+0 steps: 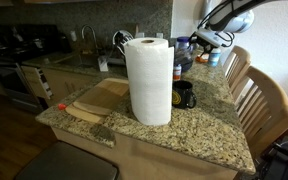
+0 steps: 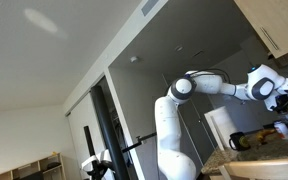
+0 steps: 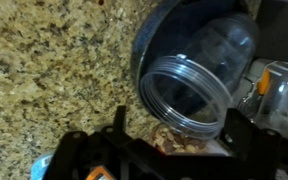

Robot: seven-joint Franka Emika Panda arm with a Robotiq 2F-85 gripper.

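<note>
My gripper stands open, its dark fingers (image 3: 116, 138) at the bottom of the wrist view. A clear container (image 3: 162, 92) with a round ridged rim lies between and just beyond the fingertips; no grip on it shows. In exterior view 1 the gripper (image 1: 201, 42) hangs over the far end of the counter, close to a dark-blue-topped container (image 1: 182, 45). Exterior view 2 shows the white arm (image 2: 229, 86) stretched toward the counter, with the fingers too small and dark to read.
The granite counter (image 3: 44, 70) is clear on the left of the wrist view. A paper towel roll (image 1: 150, 85), a black mug (image 1: 184, 95) and a cutting board (image 1: 104, 96) stand nearer. Wooden chairs (image 1: 267, 100) line the right side.
</note>
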